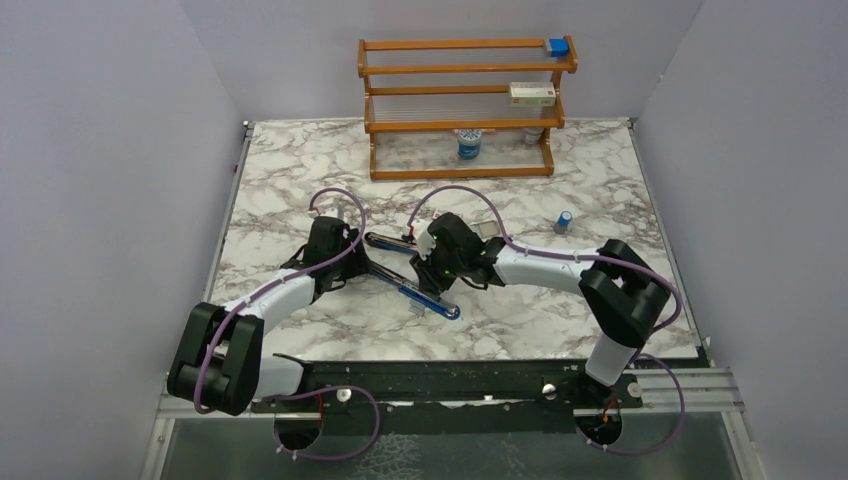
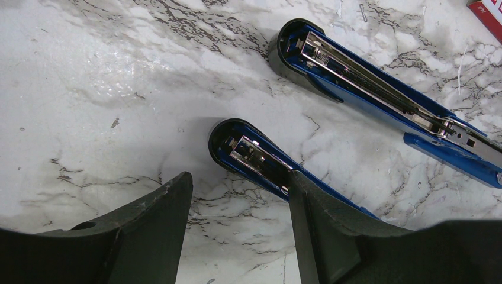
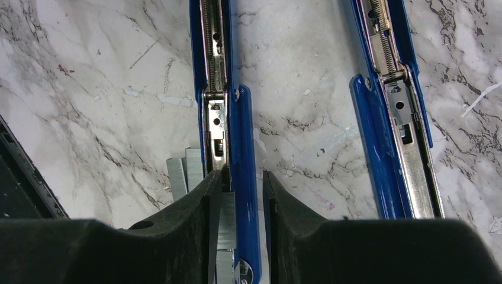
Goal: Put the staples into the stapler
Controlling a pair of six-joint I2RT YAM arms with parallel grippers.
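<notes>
Two opened blue staplers lie side by side. The nearer stapler runs diagonally between both hands; the farther stapler sits behind it. In the left wrist view, my left gripper is open over the nearer stapler's head, its right finger overlapping the body. My right gripper stands part open above the nearer stapler's hinge end. A grey staple strip shows between its fingers, close to the left one; whether they touch cannot be told. More strips lie beside the stapler.
A red-and-white box lies at the corner of the left wrist view. A small blue-capped item stands at the right. At the back is a wooden rack with a few containers. The table's right side is mostly clear.
</notes>
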